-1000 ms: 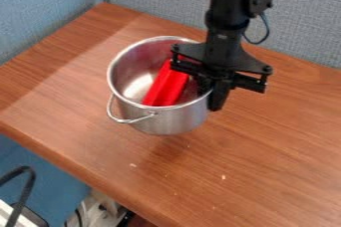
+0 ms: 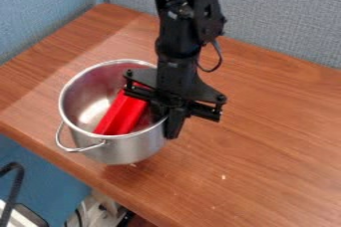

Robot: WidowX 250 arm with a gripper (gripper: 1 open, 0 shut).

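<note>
A steel pot with a wire handle sits near the table's front-left edge. Inside it lies a red block, partly hidden by the gripper. My black gripper is at the pot's right rim, its lower fingers reaching down by the rim; whether anything is between them is hidden.
The wooden table is clear to the right and behind the pot. Blue-grey padded walls stand at the back and left, and cables hang past the front-left edge.
The gripper and the pot have moved together leftward and toward the front of the table, with the red block still in the pot.
</note>
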